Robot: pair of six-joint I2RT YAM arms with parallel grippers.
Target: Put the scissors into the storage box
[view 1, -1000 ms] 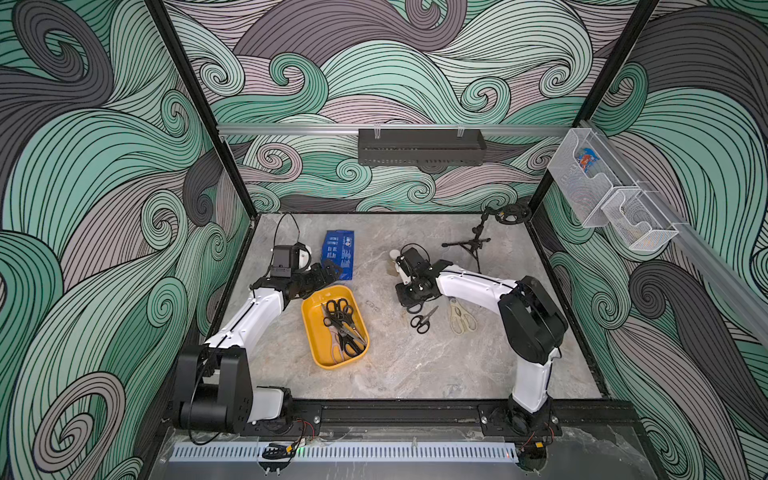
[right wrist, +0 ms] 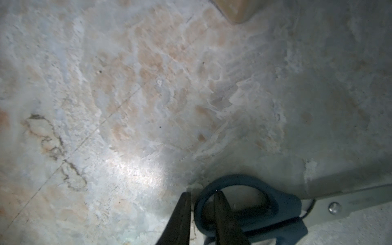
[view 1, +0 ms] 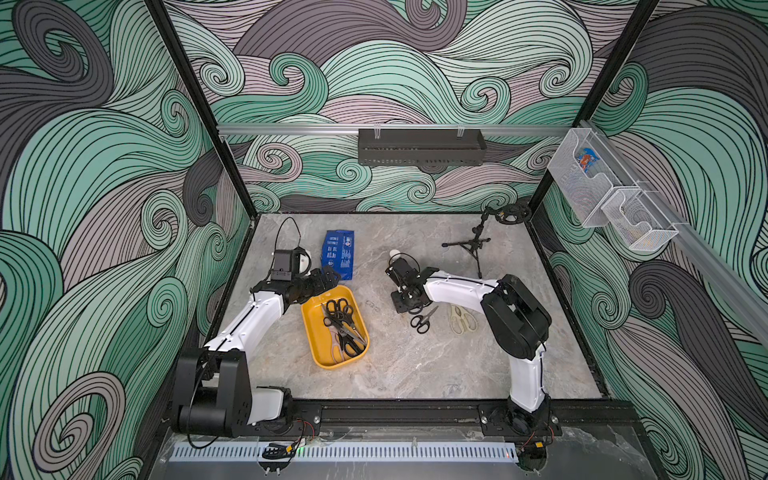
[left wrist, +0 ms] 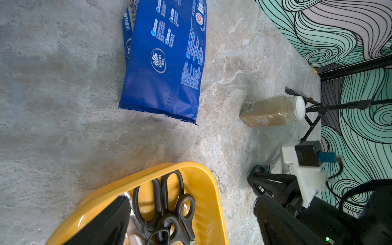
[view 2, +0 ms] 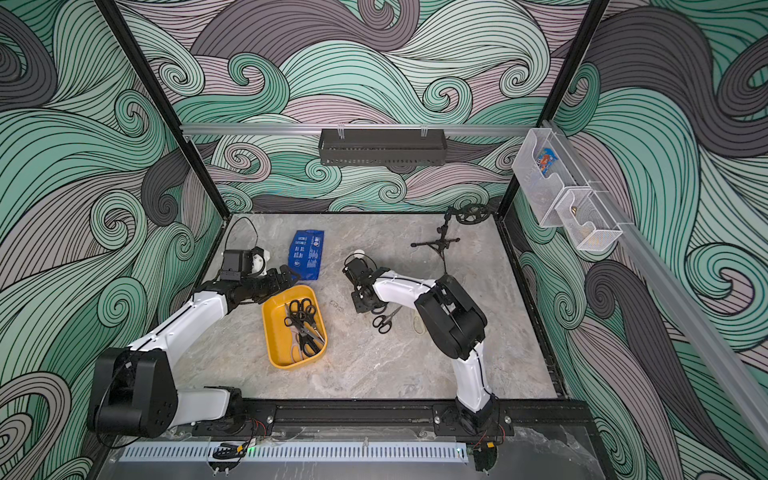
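Observation:
The yellow storage box [view 1: 316, 344] holds several scissors [left wrist: 185, 220]. In the right wrist view, dark-handled scissors [right wrist: 285, 204] lie on the table; my right gripper is partly open at the loop of the handle, one finger over the loop's opening, the other just outside it. A second black-handled pair [view 1: 420, 323] and a pale pair [view 1: 461, 318] lie nearby. My left gripper hovers at the back of the box, open, nothing seen between its fingers.
A blue packet [view 1: 338, 252] lies behind the box, a jar [left wrist: 267, 111] beyond my right gripper, and a black stand [view 1: 472, 244] at the back right. The table's front middle is clear.
My right arm has moved left and slightly toward the front, bringing its gripper onto the scissors' handle. The left gripper has shifted only slightly.

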